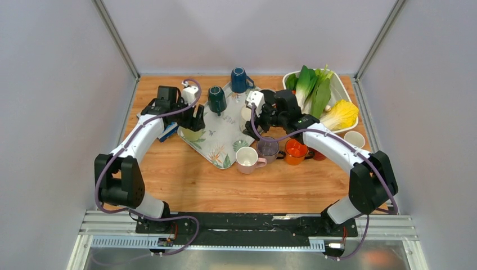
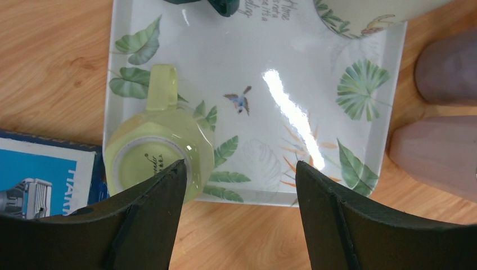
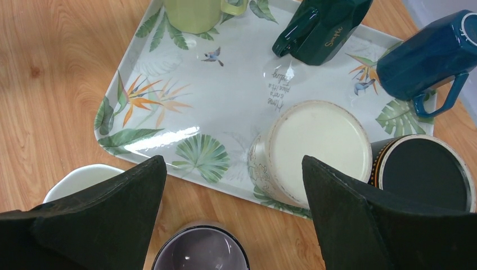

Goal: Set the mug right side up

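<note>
The yellow-green mug stands upside down at the tray's corner, its base with small writing facing up and its handle pointing away from my left gripper. That gripper is open above the mug; in the left wrist view its left finger overlaps the mug's near side, and nothing is between the fingers. A dark green mug and a blue mug also sit base up on the tray. My right gripper is open and empty, over the tray's right edge near a cream mug.
The patterned tray lies mid-table. A pink mug, a purple mug and an orange mug line its front right. A blue box touches its left side. A vegetable basket stands back right. The front table is clear.
</note>
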